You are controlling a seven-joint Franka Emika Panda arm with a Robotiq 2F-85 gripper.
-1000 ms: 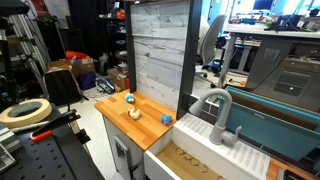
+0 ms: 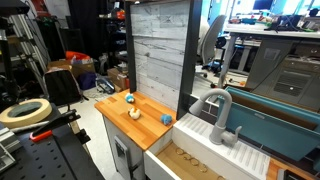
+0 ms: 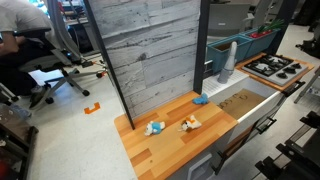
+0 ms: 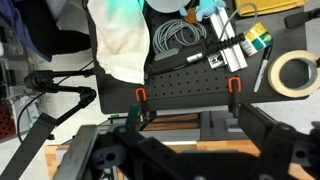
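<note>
My gripper stands open in the wrist view, its black fingers wide apart with some light wooden surface showing between them. On the wooden counter lie a blue-and-white item, an orange-and-white item and a blue item, all small and too blurred to name. The same counter in exterior view 1 bears a blue piece, a pale yellow piece and another blue piece. An open drawer shows a light wooden inside.
Below the gripper, a dark surface holds a tape roll, coiled cable and white cloth. A grey faucet rises behind the drawer. A white plank panel backs the counter; a stove top lies farther right.
</note>
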